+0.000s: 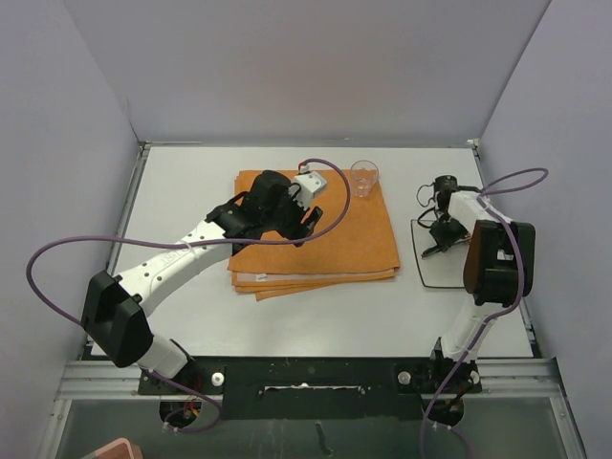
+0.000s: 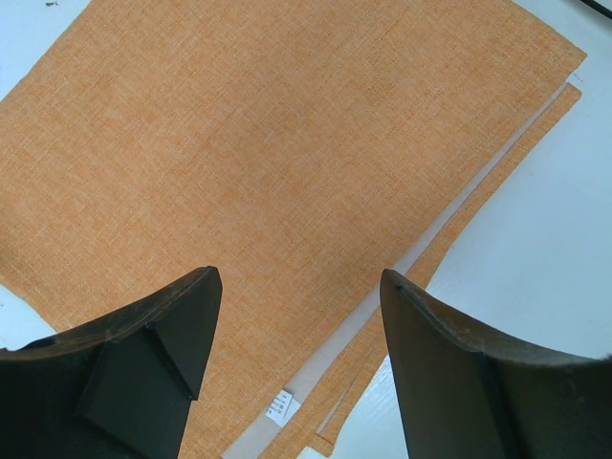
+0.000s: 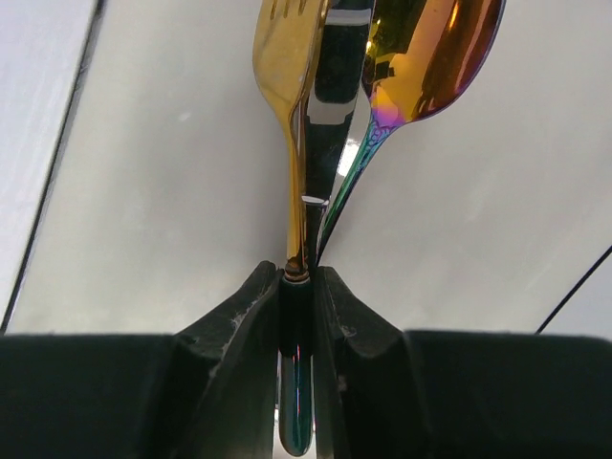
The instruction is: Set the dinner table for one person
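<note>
On the tray at the right, my right gripper has its fingers against both sides of the dark cutlery handles, with no gap showing. Beyond the fingers, a gold fork (image 3: 277,76), a knife (image 3: 335,86) and a rainbow-tinted spoon (image 3: 435,62) fan out over a pale surface. Which handles are held is hard to tell, since they overlap. Above the orange placemat (image 1: 330,247), my left gripper hangs open and empty. A clear glass (image 1: 364,178) stands at the placemat's far right corner.
The pale, dark-rimmed tray (image 1: 442,286) lies close to the right wall, partly under the right arm. A second orange layer (image 2: 459,220) shows along the placemat's near edge. White table (image 1: 335,320) in front of the placemat is bare.
</note>
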